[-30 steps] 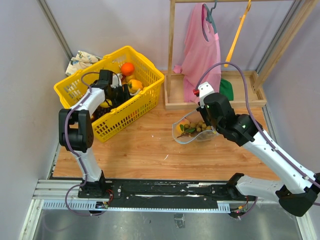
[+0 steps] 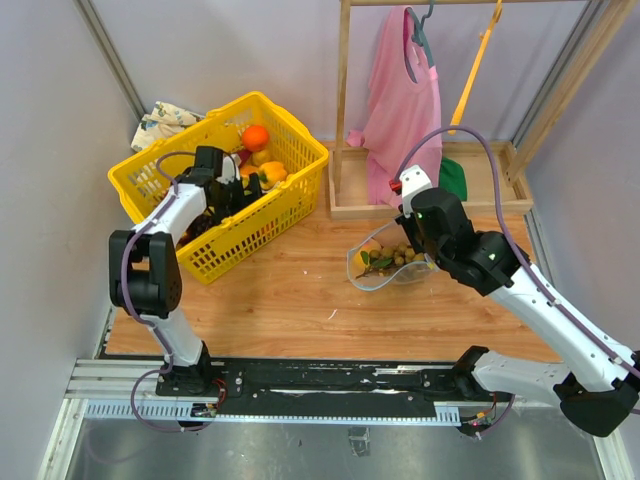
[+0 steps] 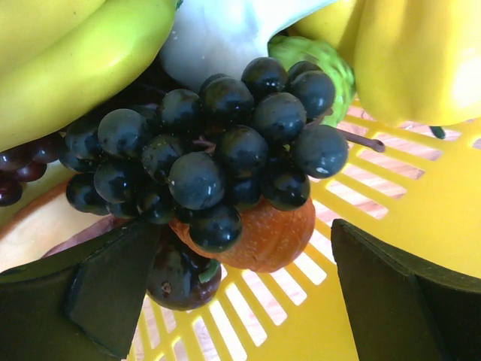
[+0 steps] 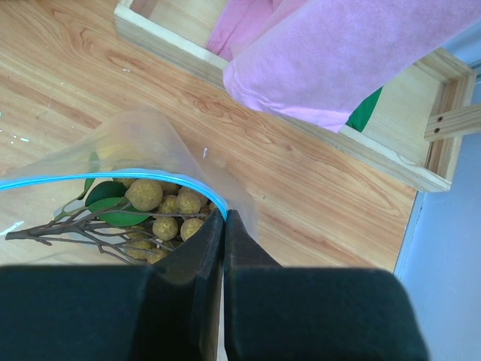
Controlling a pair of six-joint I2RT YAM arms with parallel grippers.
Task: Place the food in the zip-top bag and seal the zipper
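Note:
Over the yellow basket [image 2: 245,236] my left gripper stands open, nothing between its fingers. Just beyond its fingertips in the left wrist view lies a bunch of dark grapes [image 3: 199,177], on top of an orange-brown fruit [image 3: 274,233] and beside a dark purple one [image 3: 184,278]. My right gripper is shut on the blue-edged rim of the clear zip bag [image 4: 161,143], whose mouth gapes. Inside the bag are a twig of round brown fruits [image 4: 144,194] with green leaves and, in the top view, an orange-yellow item [image 2: 367,256].
Bananas [image 3: 90,68] and yellow peppers [image 3: 421,60] crowd the basket around the grapes. Behind the bag stands a wooden rack [image 2: 365,211] with a pink apron [image 2: 405,110] hanging from it. Bare table [image 2: 270,310] lies between basket and bag.
Over the last second my left arm has shifted within the basket, slightly nearer the front. My right arm and the bag have barely moved.

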